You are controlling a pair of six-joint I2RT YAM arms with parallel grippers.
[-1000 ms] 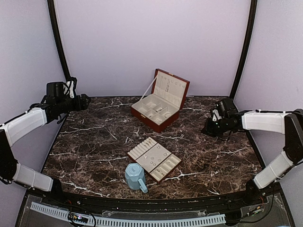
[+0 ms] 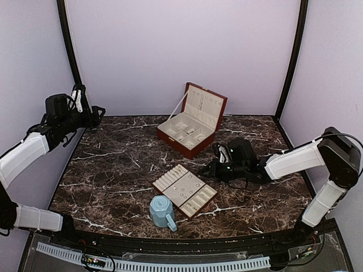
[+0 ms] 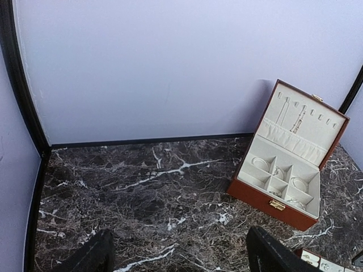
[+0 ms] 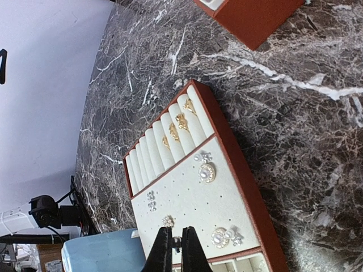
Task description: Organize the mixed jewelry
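The brown jewelry box (image 2: 187, 148) stands with its lid up at the back; in the left wrist view, the box (image 3: 266, 207) has rings of jewelry in its compartments and chains on its lid. A flat jewelry tray (image 2: 156, 184) lies in front. Gold pieces (image 4: 181, 121) sit in its ring rolls, and pearl earrings (image 4: 207, 172) lie on its flat panel. My right gripper is shut above this panel. A silvery glint shows between its fingers; whether it is held or on the tray beyond, I cannot tell. My left gripper stands open and empty, far from the tray.
A light-blue mug (image 2: 161, 212), handle toward the front right, stands close against the tray's front left side. Bare dark marble tabletop (image 2: 113, 170) lies free across the left half and to the right of the tray.
My right arm has come left and forward from the right side to the tray's right edge. The left arm has shifted slightly left and up. Box, tray and mug stay put.
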